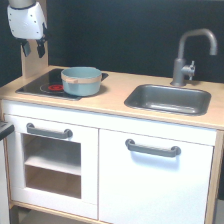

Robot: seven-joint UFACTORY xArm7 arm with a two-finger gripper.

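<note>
My gripper (34, 49) hangs at the upper left, over the back left corner of the toy kitchen's counter. Its two dark fingers stand apart, with nothing visible between them. Lower and to the right is a blue-grey pot (82, 81), upright on the black stove top (52, 86) near a red burner ring. Clear air separates the gripper from the pot. A grey metal sink (168, 98) with a tall faucet (181, 62) sits at the right of the counter and looks empty.
The wooden counter (118, 92) is bare between pot and sink. Below are a windowed oven door (50, 128) and a white cabinet door (150, 185) with a dark handle (152, 149), both apparently closed. A dark wall stands behind.
</note>
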